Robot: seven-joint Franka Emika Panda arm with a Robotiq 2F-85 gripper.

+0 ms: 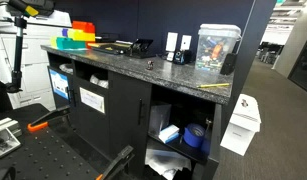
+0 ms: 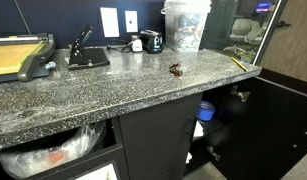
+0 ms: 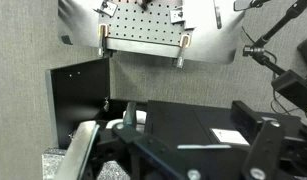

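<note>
In the wrist view my gripper stands open at the bottom edge, its dark fingers wide apart and nothing held between them. Beneath it are black cabinet fronts with a white label. An open cabinet door sticks out on the left. In the first exterior view the open cabinet holds a blue round item and some white items. The gripper cannot be made out in either exterior view.
A speckled counter carries a clear tub, a small dark reddish object and a yellow marker-like stick. Colored blocks stand at the far end. A perforated metal plate faces the cabinets across open floor.
</note>
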